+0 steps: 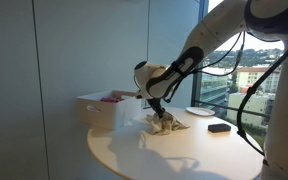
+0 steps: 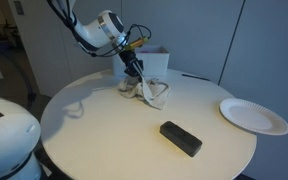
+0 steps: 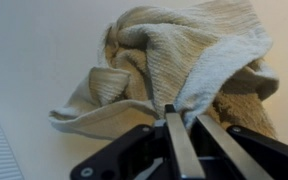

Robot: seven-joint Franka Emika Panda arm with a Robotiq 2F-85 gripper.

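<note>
A crumpled beige cloth (image 3: 164, 55) lies on the round white table, heaped below my gripper. In the wrist view the narrow fingers are closed on a fold of it, and the rest spreads out beyond them. From exterior view 1, the cloth (image 1: 167, 125) bunches up under the gripper (image 1: 158, 111). Exterior view 2 shows the cloth (image 2: 144, 92) with part of it pulled up toward the gripper (image 2: 136, 72) and most still resting on the table.
Behind the cloth stands an open white box (image 1: 108, 112) with something reddish inside. A dark block (image 2: 181, 138) and a white paper plate (image 2: 254, 116) sit apart on the table (image 2: 94, 140). The table's front part is bare.
</note>
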